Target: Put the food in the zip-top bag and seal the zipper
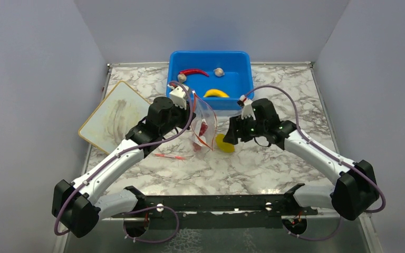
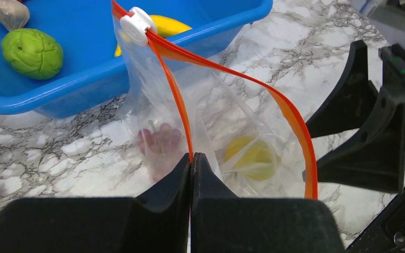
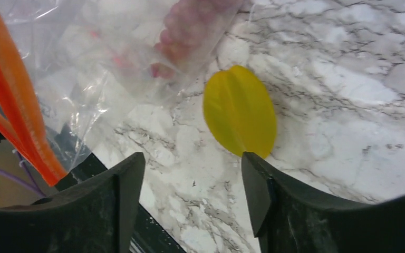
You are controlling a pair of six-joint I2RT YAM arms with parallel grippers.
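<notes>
A clear zip top bag (image 2: 176, 100) with an orange-edged mouth hangs gaping, its white slider (image 2: 135, 25) at the far corner. My left gripper is shut on one side of that mouth. Red grapes (image 2: 161, 138) lie inside the bag. Outside it, on the tabletop, rests the yellow pepper (image 3: 240, 112), close beside the film. In the right wrist view my right gripper stands open with nothing between its fingers; the pepper lies just beyond the tips. From above, the right gripper is close to the right of the pepper (image 1: 223, 143).
Behind the bag, the blue bin (image 1: 237, 105) holds a banana (image 1: 216, 93), a red chili (image 1: 194, 71), garlic (image 1: 219, 72) and a green cabbage (image 2: 32, 54). A white board (image 1: 113, 116) lies at left, a red-and-white strip (image 1: 169, 156) in front. The right front table is clear.
</notes>
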